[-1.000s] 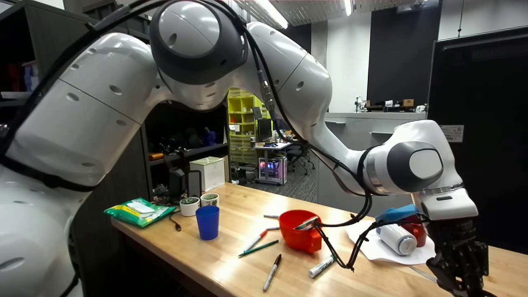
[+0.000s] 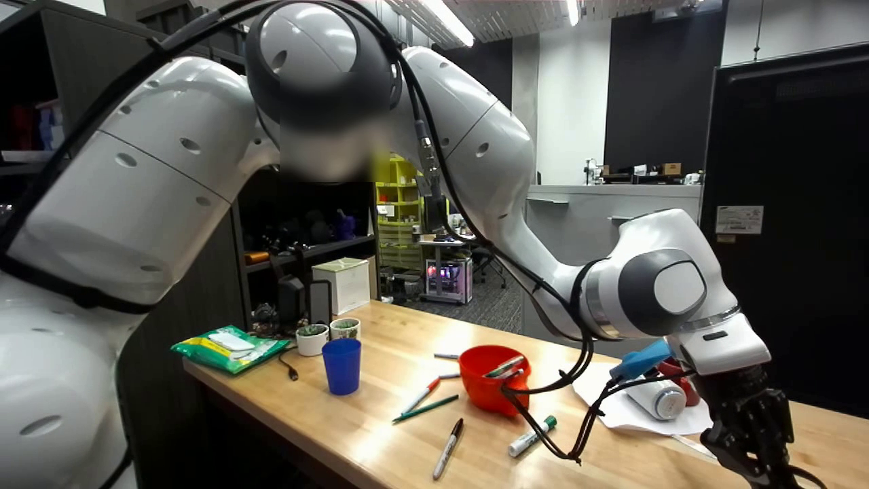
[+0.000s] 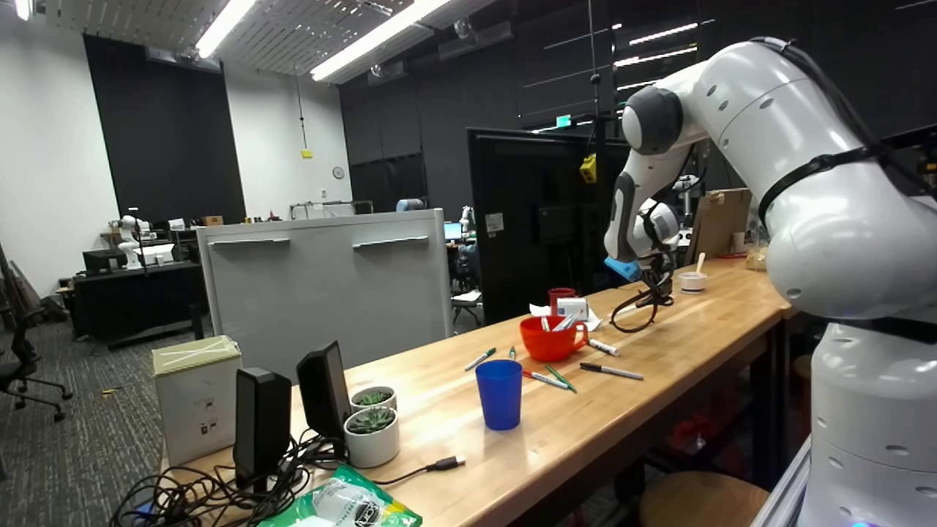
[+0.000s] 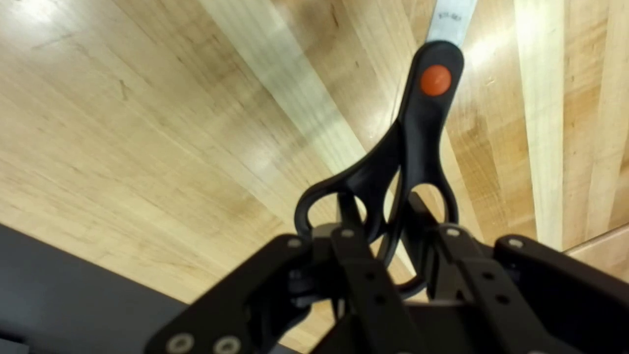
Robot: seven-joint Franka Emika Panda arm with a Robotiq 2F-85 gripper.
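Observation:
A pair of scissors (image 4: 429,127) with black handles and an orange pivot shows in the wrist view, its silver blade running out past the top edge over the wooden tabletop. My gripper is at the handle end, shut on the looped handles, and parts of its fingers show through the loops. How high the scissors are above the wood is hard to judge. In exterior view 1 the gripper (image 2: 747,428) points down at the right of the table, its tips near the bottom edge of the view. Cables partly cover it in exterior view 2.
Beside the gripper are a white can (image 2: 658,398) on paper and a red mug (image 3: 560,297). Leftward lie a red bowl-like cup (image 2: 493,382) holding markers, several loose pens, and a blue cup (image 2: 342,367). A white tub (image 3: 693,281) stands beyond the gripper.
In exterior view 1 the wrist has shifted left and tilted slightly, and its hanging cables have swung left. The table objects look unmoved.

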